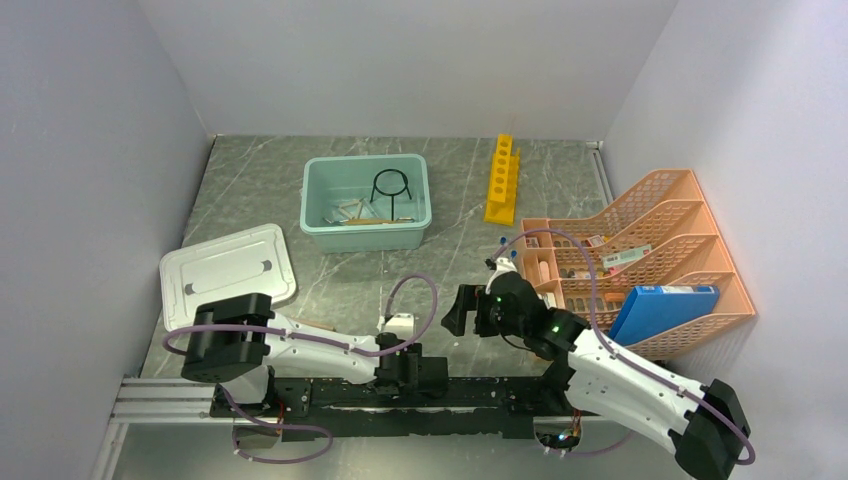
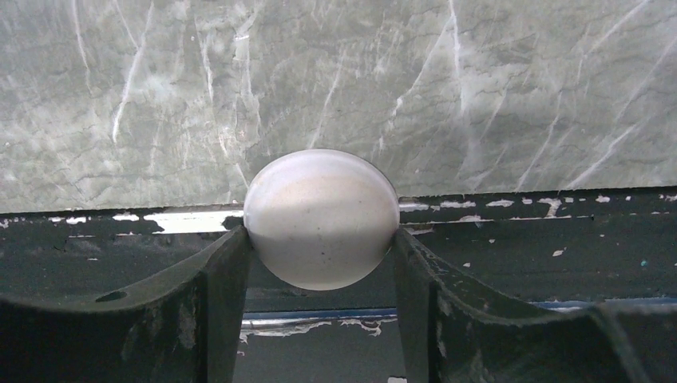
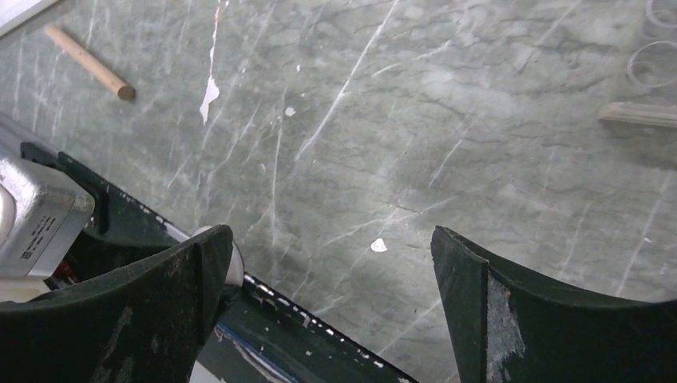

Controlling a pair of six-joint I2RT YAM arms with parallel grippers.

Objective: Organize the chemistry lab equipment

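Note:
My left gripper [image 1: 410, 375] is low at the table's front edge; in the left wrist view a pale, rounded disc-like object [image 2: 321, 219] sits between its fingertips, which touch or nearly touch its sides. My right gripper is open above bare marble, with nothing between its fingers. The teal bin [image 1: 364, 240] holds a black ring stand and small items. A yellow test-tube rack [image 1: 501, 178] stands at the back right. A wooden stick [image 3: 88, 60] lies near the white lid [image 1: 225, 270].
An orange organizer [image 1: 690, 230] with a blue box [image 1: 655, 315] fills the right side. A clear item with rings [image 3: 639, 112] lies under the right wrist camera. The centre of the table is mostly clear.

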